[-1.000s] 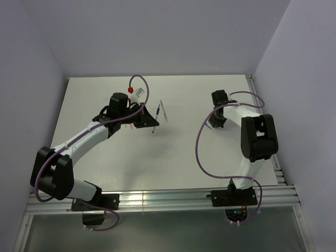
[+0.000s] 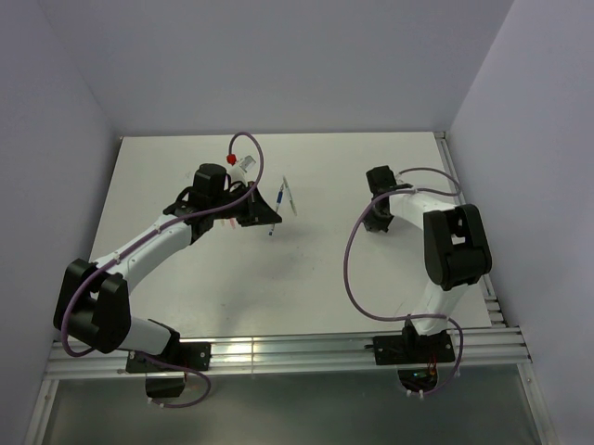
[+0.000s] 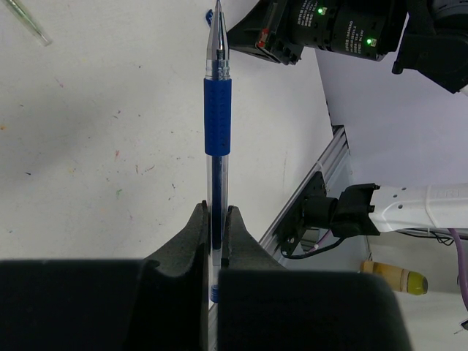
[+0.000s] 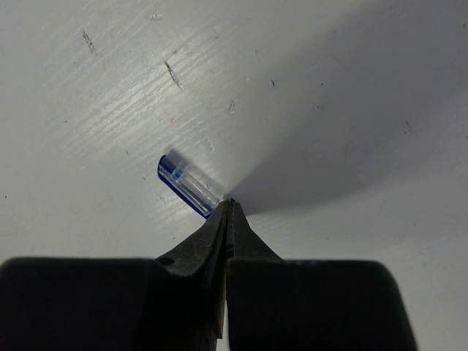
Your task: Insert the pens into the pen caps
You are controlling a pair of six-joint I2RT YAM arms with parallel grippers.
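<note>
My left gripper is shut on a blue pen (image 3: 217, 117), whose clear tip points up in the left wrist view; in the top view it is held left of centre. A blue pen cap (image 4: 184, 183) lies on the table in the right wrist view, its near end at the tips of my right gripper, which is shut. Whether the cap is between those fingertips I cannot tell; they hide that end. A clear pen (image 3: 29, 18) lies on the table near the left gripper.
The white table (image 2: 278, 287) is mostly clear at the front and centre. Pale and pink items lie partly hidden by the left arm. Walls stand at the back and sides, a metal rail runs along the front.
My right gripper has moved slightly toward the front of the table and a little left. The left arm and its pen have not visibly moved.
</note>
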